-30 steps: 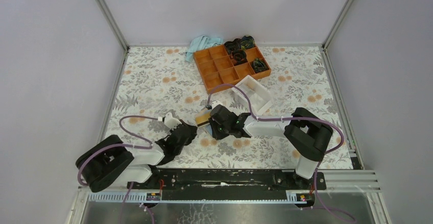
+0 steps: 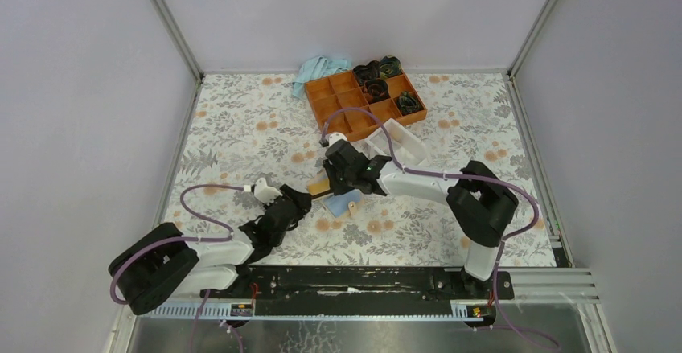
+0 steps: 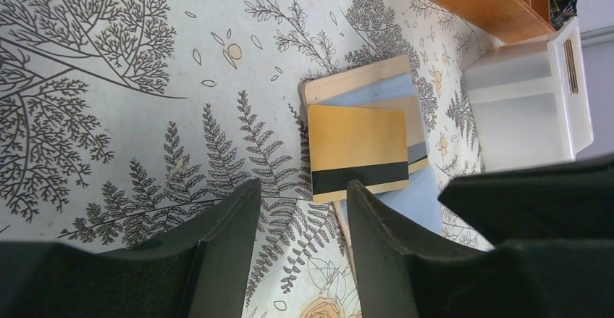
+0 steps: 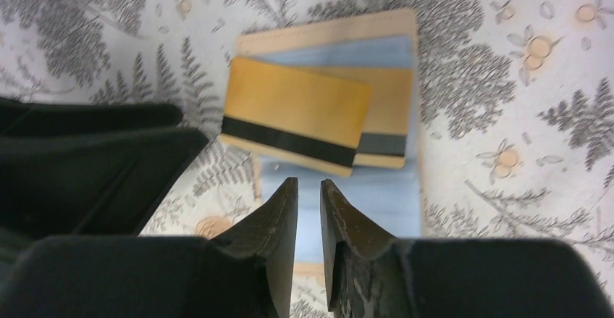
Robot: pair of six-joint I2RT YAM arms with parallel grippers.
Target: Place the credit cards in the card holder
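Observation:
The open card holder [image 4: 340,202], beige with blue pockets, lies flat on the patterned tabletop. On it rests a gold card with a black stripe [image 4: 297,108], slightly askew. Under that card, another tan card with a dark stripe [image 4: 387,111] shows to its right. My left gripper is open at the gold card's near left corner, with tabletop, the holder and its cards, the white box and the organizer's edge in sight past its fingers. Just below the gold card in the right wrist view, my right gripper is narrowly open over the blue pocket, nothing visible between its fingertips.
A white box [image 2: 402,144] stands behind the right arm. Beyond it is a brown divided organizer [image 2: 342,100] with dark coiled items, and a light blue cloth [image 2: 318,67]. Both grippers are close together over the holder. Tabletop at far left and right is clear.
My right gripper has moved up and left in the top view, uncovering more of the blue part of the holder. The left gripper has shifted only slightly.

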